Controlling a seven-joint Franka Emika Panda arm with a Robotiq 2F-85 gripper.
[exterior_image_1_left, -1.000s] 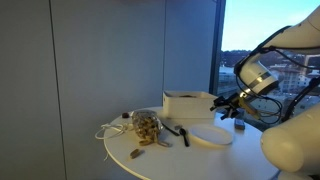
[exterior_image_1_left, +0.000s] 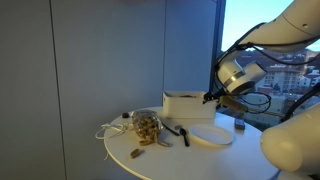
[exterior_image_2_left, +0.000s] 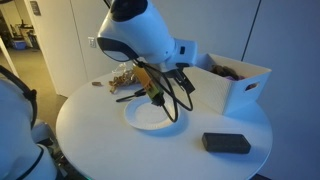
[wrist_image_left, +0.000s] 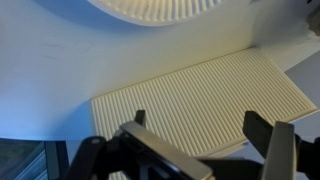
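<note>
My gripper is open, with nothing held between its fingers. In exterior view 1 it hangs above the table at the right (exterior_image_1_left: 209, 97), near the white box (exterior_image_1_left: 187, 104) and above the white plate (exterior_image_1_left: 209, 135). Below the fingers, the wrist view shows a pale, ridged rectangular surface (wrist_image_left: 190, 95); I cannot tell whether it belongs to a separate object. The plate's ribbed rim (wrist_image_left: 150, 14) crosses the top of that view. On the table in exterior view 2 lies a dark rectangular block (exterior_image_2_left: 226, 143), apart from the plate (exterior_image_2_left: 150, 114).
A clear container of brown pieces (exterior_image_1_left: 146, 125) stands toward the left, with loose bits (exterior_image_1_left: 136, 153) near it. A dark-handled tool (exterior_image_1_left: 184, 137) lies beside the plate. The box holds dark items (exterior_image_2_left: 226, 71). The table's front (exterior_image_2_left: 120, 155) is free.
In exterior view 1 the gripper has risen and shifted slightly left over the last second. The table objects look unmoved.
</note>
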